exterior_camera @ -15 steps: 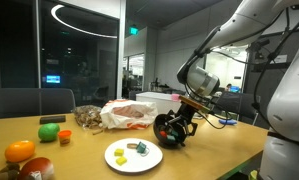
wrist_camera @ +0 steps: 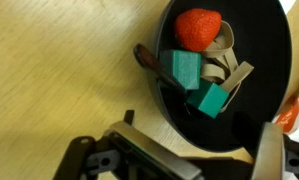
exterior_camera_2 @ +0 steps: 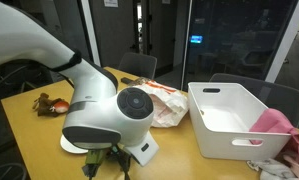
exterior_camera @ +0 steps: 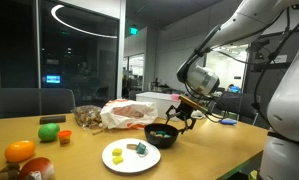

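Note:
A black bowl [exterior_camera: 161,135] rests level on the wooden table, just behind the white plate. The wrist view shows a strawberry [wrist_camera: 197,30], teal-green blocks [wrist_camera: 207,97] and pale wooden pieces [wrist_camera: 225,50] in the bowl. A dark stick-like piece [wrist_camera: 161,68] lies over its rim. My gripper is open at the bowl's near edge, fingers wide apart, with part of the rim showing between them. Whether a finger touches the bowl cannot be told. From the other side, the arm hides most of the bowl, and the gripper [exterior_camera_2: 113,160] points down.
The white plate [exterior_camera: 119,165] holds yellow and green pieces. An orange [exterior_camera: 20,151], a green ball [exterior_camera: 48,132] and other items stand to the left. A white bin [exterior_camera_2: 229,145] and crumpled bag [exterior_camera_2: 164,103] are behind. Bare table lies right of the bowl.
The bowl was tipped up on its side at the gripper, and now sits level. The gripper stays close to it.

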